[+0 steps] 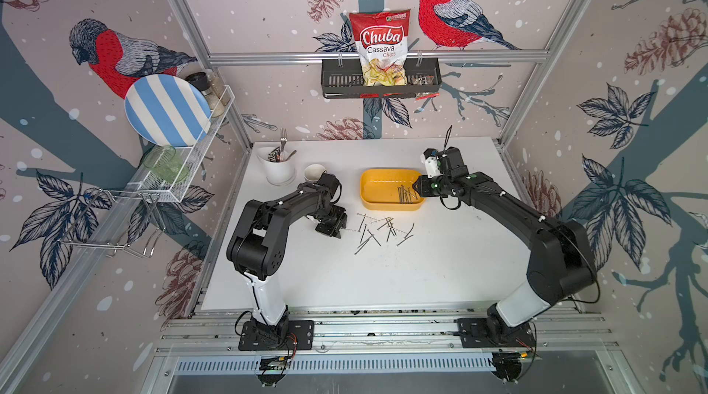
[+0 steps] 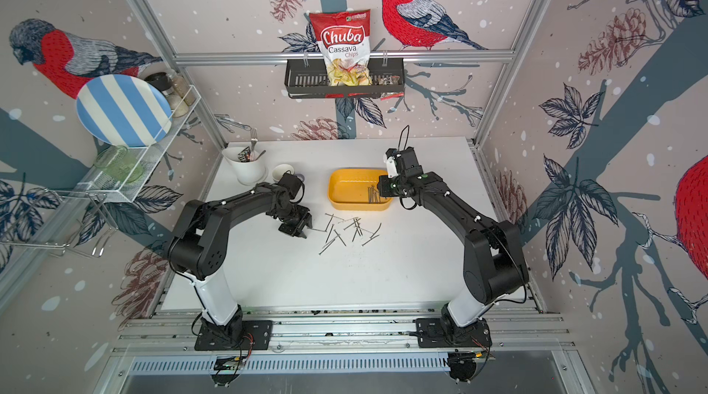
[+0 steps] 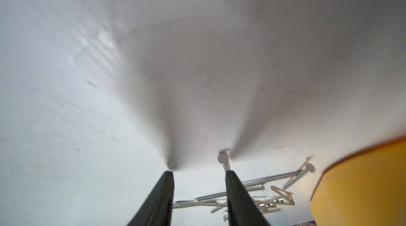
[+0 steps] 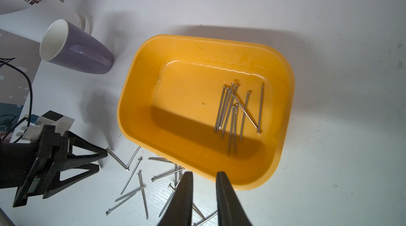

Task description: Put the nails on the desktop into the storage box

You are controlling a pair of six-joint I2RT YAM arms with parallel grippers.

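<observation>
The yellow-orange storage box [image 4: 186, 48] stands on the desktop, several nails [image 4: 230, 111] lying in its right part. In front of it, more nails [image 1: 385, 230] are scattered in a loose, partly crossed pile on the white surface. My left gripper is low at the pile's left side, open and empty; one nail's head [image 3: 222, 157] shows close to its right finger. Over the box's right front side hangs my right gripper, its fingers part open with nothing visible between them. In the right wrist view both left fingers [image 4: 91, 154] appear apart.
Behind the left arm are a purple-white mug [image 4: 80, 50] and a white pot [image 1: 276, 169] with cutlery. A wall shelf holds a chip bag [image 1: 382, 47] above the back edge. The desktop's front [image 1: 413, 283] and right side are free.
</observation>
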